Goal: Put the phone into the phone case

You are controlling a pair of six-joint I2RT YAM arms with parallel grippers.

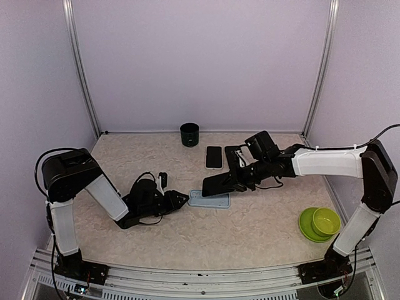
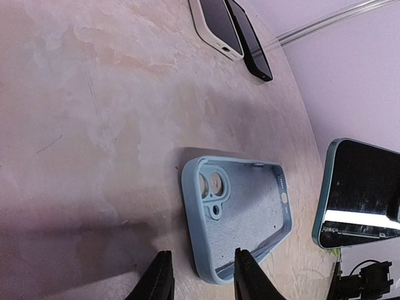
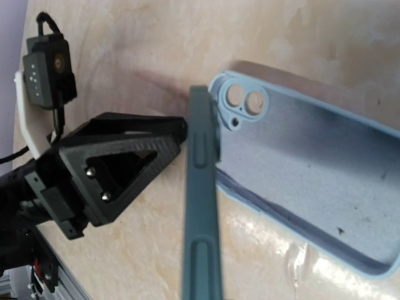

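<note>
A light blue phone case lies open side up on the table, camera cutouts at its left end. Above it a dark teal-edged phone hangs tilted, my right gripper shut on it; the right wrist view shows it edge-on over the case's end. My left gripper is low beside the case's left end, its fingers apart with nothing between them.
Two phones lie behind the case. A black cup stands at the back. A green bowl on a plate sits at the front right. The front middle of the table is clear.
</note>
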